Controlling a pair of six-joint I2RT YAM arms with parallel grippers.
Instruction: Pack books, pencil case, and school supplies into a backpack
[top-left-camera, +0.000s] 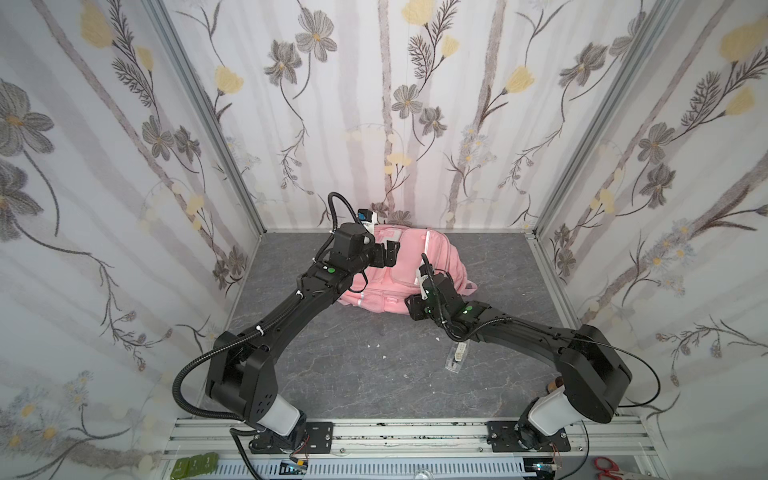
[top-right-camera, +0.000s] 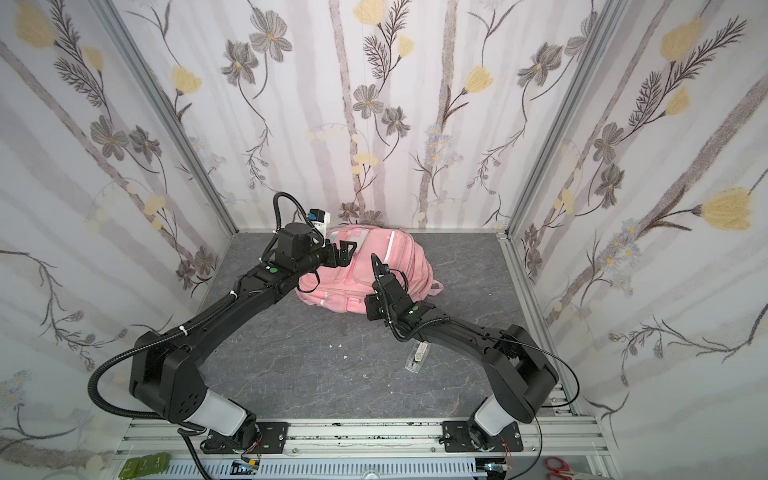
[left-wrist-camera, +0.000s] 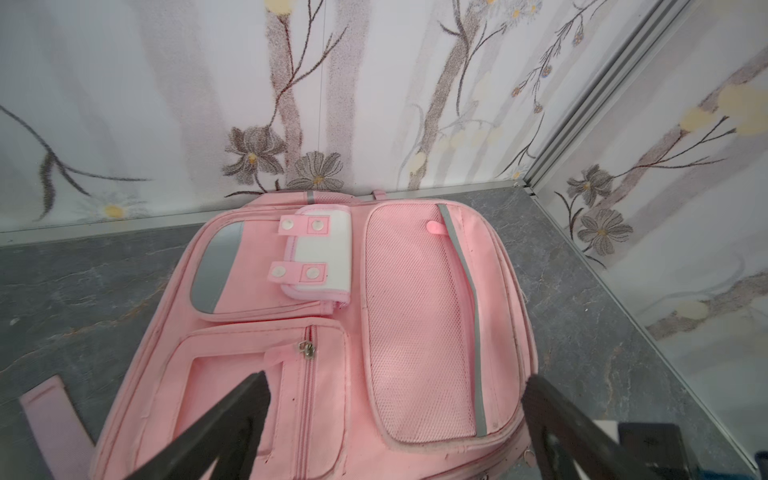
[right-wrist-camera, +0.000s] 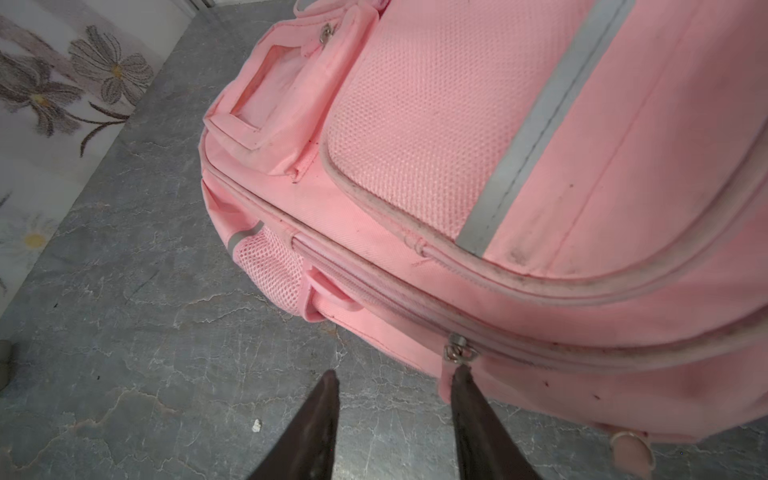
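The pink backpack (top-left-camera: 412, 248) lies on its back at the rear of the grey floor. My left gripper hangs over it, open and empty, with the front pockets below. My right gripper is low at the backpack's near edge, fingers apart with nothing held. Just beyond its right finger is a zipper pull (right-wrist-camera: 457, 348) on the long zip (right-wrist-camera: 376, 288) along that edge. No books or pencil case are seen.
A small clear object with a pale part (top-right-camera: 417, 358) lies on the floor near the right arm. The floor (top-left-camera: 320, 360) at front is mostly clear apart from small white specks. Patterned walls enclose the sides and back.
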